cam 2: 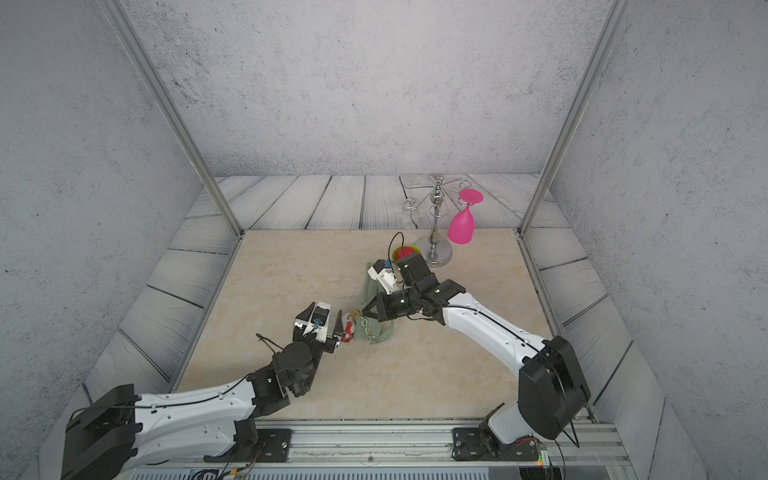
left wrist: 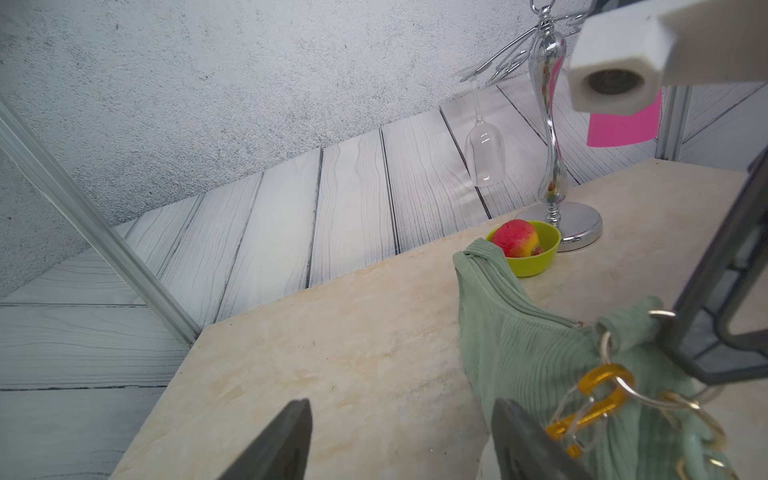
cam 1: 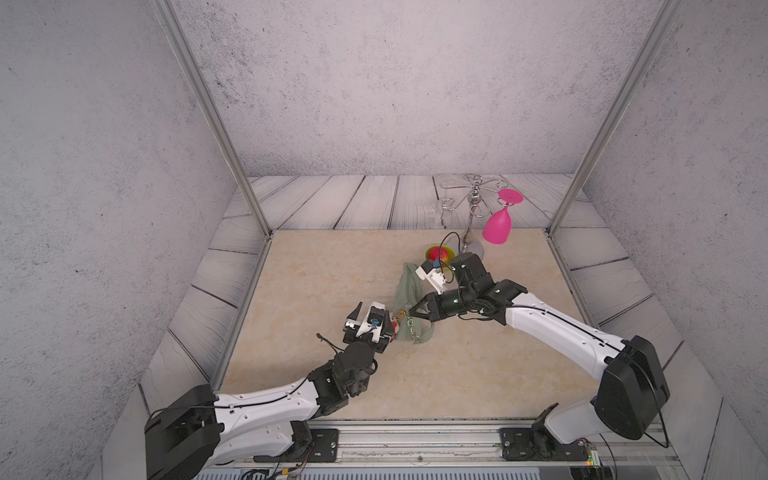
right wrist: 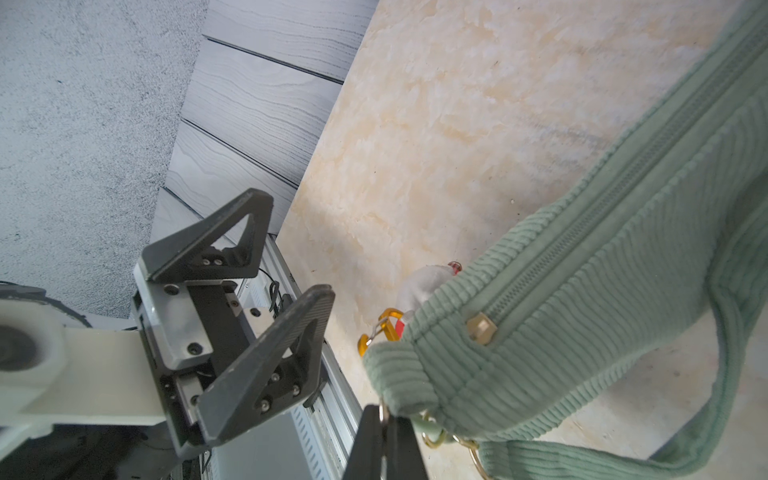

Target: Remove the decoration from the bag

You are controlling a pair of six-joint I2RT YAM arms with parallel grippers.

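A green corduroy bag [right wrist: 576, 288] lies on the table, with gold chain rings and a decoration [right wrist: 424, 284] with white plush, red bits and an orange clasp [left wrist: 604, 384] at its end. My right gripper is shut at that end by the rings; what is between its fingers is hidden. My left gripper stands open just left of the bag, fingertips blurred low in the left wrist view, nothing visible between them.
A bowl [left wrist: 542, 260] with fruit and a chrome stand [left wrist: 584, 228] with a pink glass [cam 1: 497, 225] are at the back right. The table's left half [cam 1: 304, 272] is clear.
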